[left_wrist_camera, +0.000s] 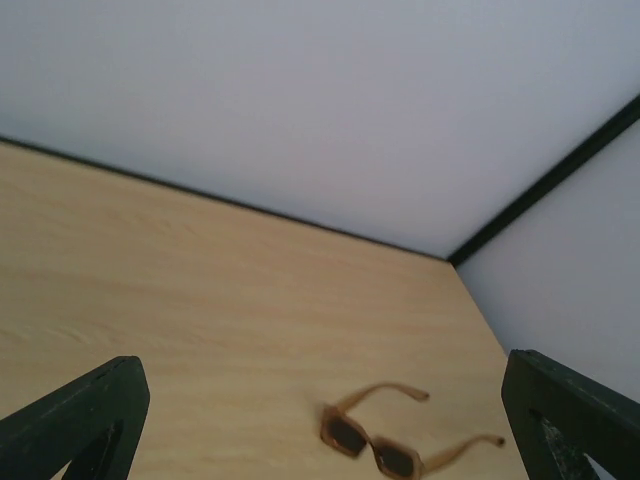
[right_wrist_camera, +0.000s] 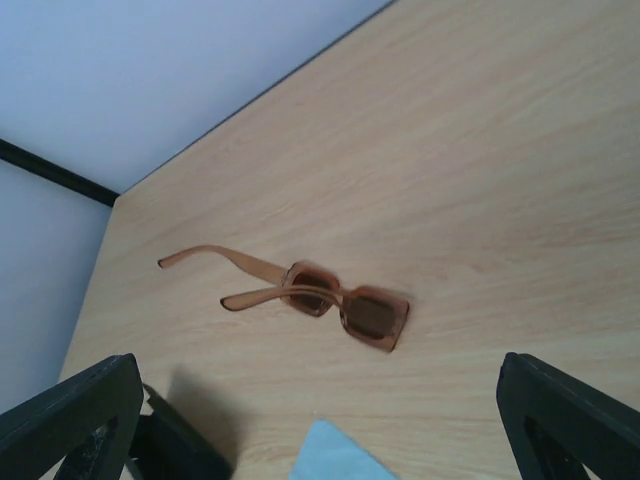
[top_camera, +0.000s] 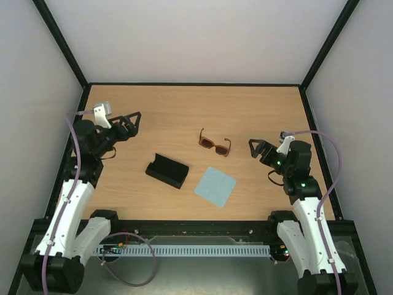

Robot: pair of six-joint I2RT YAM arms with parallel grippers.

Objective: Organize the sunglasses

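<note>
Brown sunglasses [top_camera: 214, 145] lie near the middle of the table with both temples unfolded; they show in the left wrist view [left_wrist_camera: 370, 443] and, more closely, in the right wrist view [right_wrist_camera: 345, 300]. A black case [top_camera: 167, 171] rests left of and nearer than the sunglasses. Beside it lies a light blue cloth [top_camera: 215, 187], flat. My left gripper [top_camera: 136, 123] is held at the upper left, open and empty, apart from everything. Over the right side, my right gripper [top_camera: 252, 149] stands open with nothing between its fingers.
The wooden table [top_camera: 264, 110] is bare along the back and on both sides of the objects. Walls close in the left, back and right. A dark rail [top_camera: 196, 229] runs along the front edge.
</note>
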